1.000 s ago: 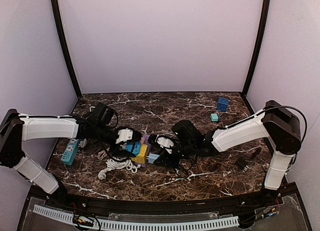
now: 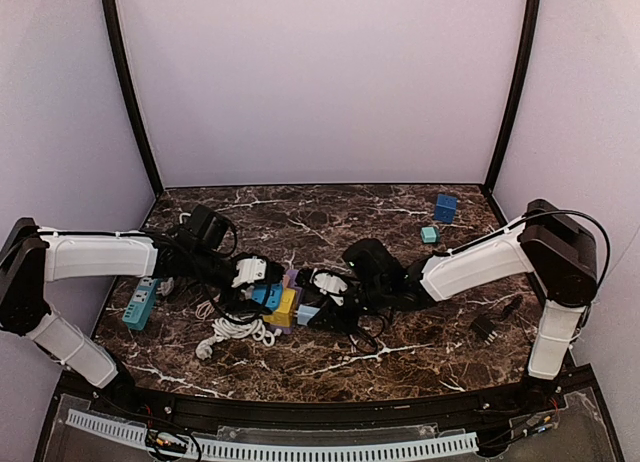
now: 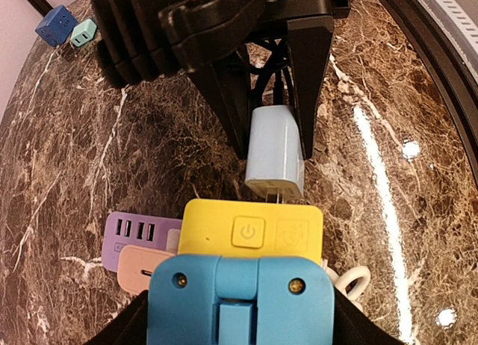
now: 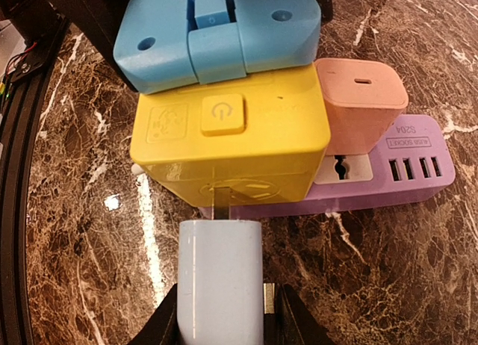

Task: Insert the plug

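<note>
My left gripper is shut on a blue adapter (image 4: 160, 46), which sits against a yellow cube socket (image 4: 228, 121) at the purple power strip (image 3: 131, 233). My right gripper is shut on a light grey plug (image 4: 220, 278). The plug's prongs point at the yellow cube's side face and reach up to it; whether their tips are inside a hole cannot be seen. A peach adapter (image 4: 362, 98) stands on the strip.
A coiled white cable (image 2: 235, 332) lies in front. A teal strip (image 2: 140, 304) is at left; blue (image 2: 446, 207) and mint (image 2: 429, 234) blocks and dark plugs (image 2: 485, 327) are at right.
Both arms are almost still; the right one has shifted very slightly over the last second in the top view.
</note>
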